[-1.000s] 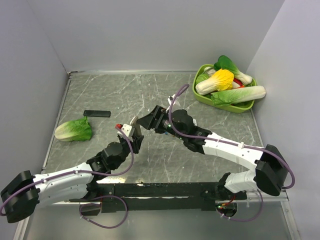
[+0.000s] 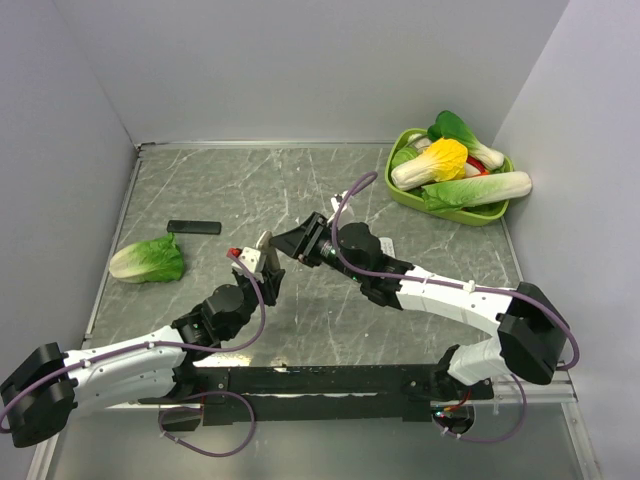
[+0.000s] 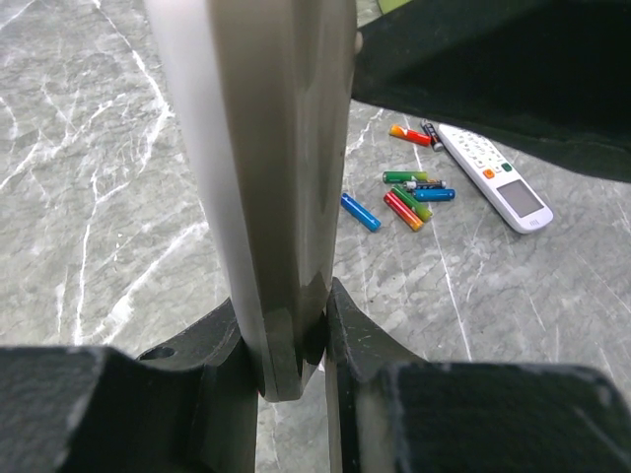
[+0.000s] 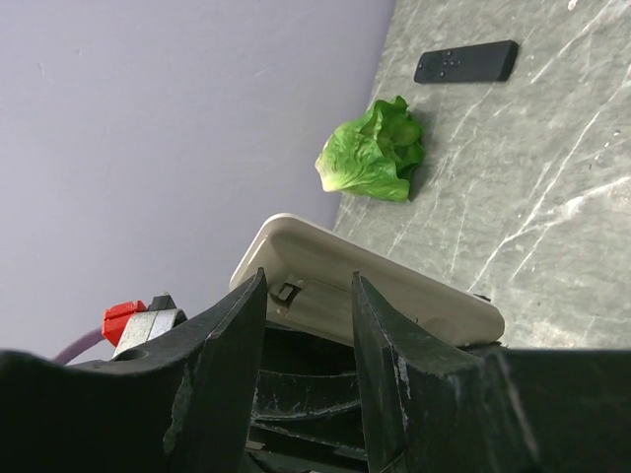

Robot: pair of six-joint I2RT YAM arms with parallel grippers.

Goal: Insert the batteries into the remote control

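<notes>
My left gripper (image 2: 266,262) is shut on an upright light plastic piece, apparently the remote's body (image 3: 256,168), its recessed inside facing my right gripper (image 2: 282,243). In the right wrist view, the right gripper's fingers (image 4: 222,374) are part open at that recess (image 4: 414,305), near a small slot at its left end. Loose batteries (image 3: 409,207) in several colours lie on the table, beside a white remote (image 3: 498,177) with buttons and a screen.
A black remote (image 2: 194,227) and a lettuce (image 2: 146,259) lie at the left. A green basket (image 2: 400,195) of vegetables stands at the back right. The grey marble table is otherwise mostly clear.
My right arm has shifted slightly, its wrist moving a little to the left in the top view beside the held piece. The left arm is nearly unchanged.
</notes>
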